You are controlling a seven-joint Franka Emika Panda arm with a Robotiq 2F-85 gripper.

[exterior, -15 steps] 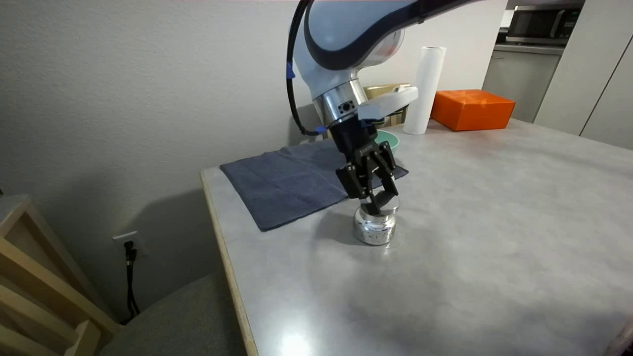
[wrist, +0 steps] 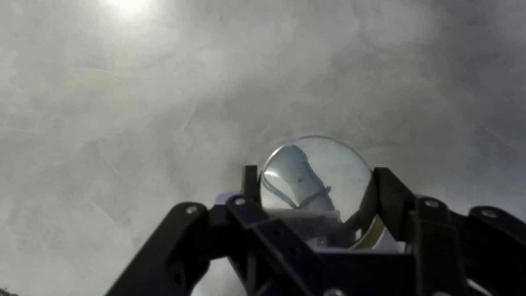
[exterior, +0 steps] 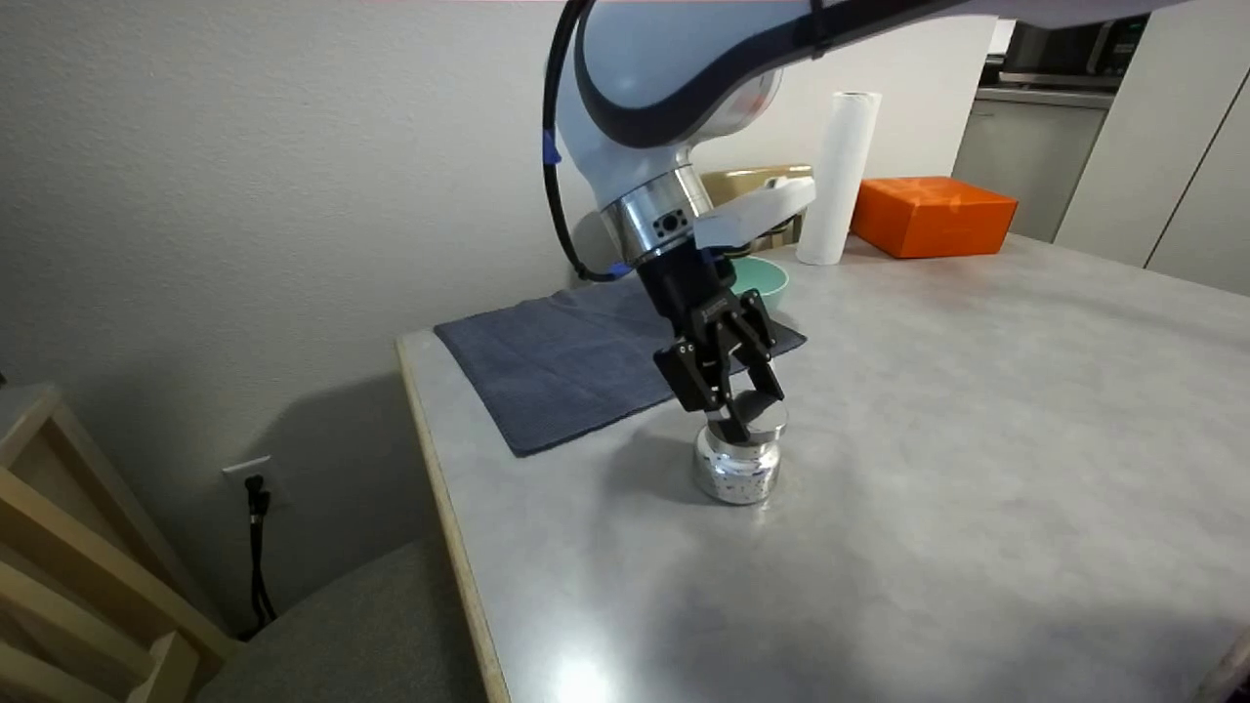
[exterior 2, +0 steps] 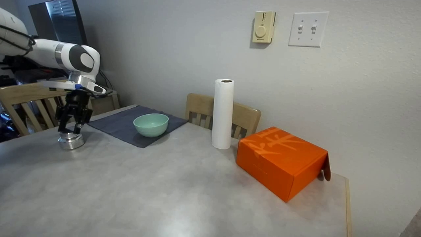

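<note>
A shiny silver jar (exterior: pixel 738 471) with a flat, mirror-like lid stands upright near the table's left side in exterior view 1. My gripper (exterior: pixel 747 424) comes down at a slant from above and is shut on the lid. In the wrist view the round lid (wrist: pixel 315 172) lies between the two black fingers, one at each side; the jar below it is mostly hidden. Exterior view 2 shows the same jar (exterior 2: pixel 71 141) at far left, beneath the gripper (exterior 2: pixel 71 130). The jar's base touches the table.
A dark blue cloth (exterior: pixel 551 369) lies behind the jar, with a green bowl (exterior 2: pixel 151 124) on it. Farther off stand a white paper roll (exterior 2: pixel 223 114) and an orange box (exterior 2: pixel 282 158). The table's (exterior: pixel 937 492) middle is clear.
The gripper and the silver jar have shifted together slightly toward the front and a little left in exterior view 1. The fingers stay around the lid. Cloth, roll and box have not moved.
</note>
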